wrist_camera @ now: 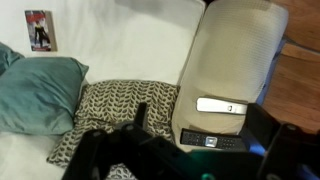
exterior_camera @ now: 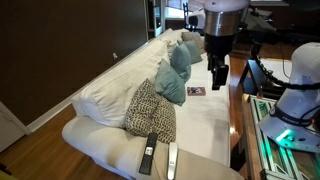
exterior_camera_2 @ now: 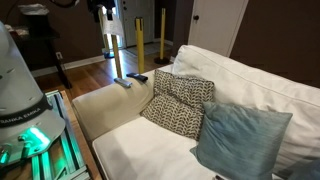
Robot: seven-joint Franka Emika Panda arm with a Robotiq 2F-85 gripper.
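Note:
My gripper (exterior_camera: 217, 80) hangs high above the sofa, open with nothing between its fingers. In the wrist view, its dark fingers (wrist_camera: 143, 130) stand wide apart at the lower edge. On the near sofa arm lie a white remote (wrist_camera: 221, 106) and a black remote (wrist_camera: 212, 141), side by side and below the gripper. Exterior view 1 also shows the black remote (exterior_camera: 149, 154) left of the white remote (exterior_camera: 172, 161). A small picture-covered case (exterior_camera: 195, 91) lies flat on the white seat, well away from the remotes.
A patterned cushion (exterior_camera_2: 182, 102) and a blue-grey cushion (exterior_camera_2: 241, 140) lean on the sofa back. The sofa arm (exterior_camera_2: 95, 105) is bare around the remotes. A wooden surface (exterior_camera: 262, 150) with the robot base borders the seat. Yellow posts (exterior_camera_2: 140, 45) stand behind.

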